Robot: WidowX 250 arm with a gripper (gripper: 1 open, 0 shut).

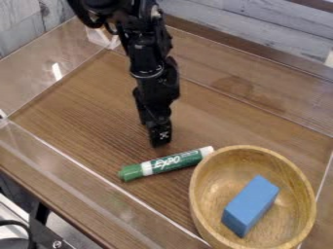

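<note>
My black gripper (155,130) hangs low over the middle of the wooden table, with its tip at or near the surface, just above and left of a green marker (166,163) with a white label. Its fingers are dark and hard to make out, and nothing can be seen held in them.
A wooden bowl (209,197) at the lower right holds a blue block (250,205). The table (72,117) is clear to the left and the right of the arm. A pale wall or rim runs along the back and left edges.
</note>
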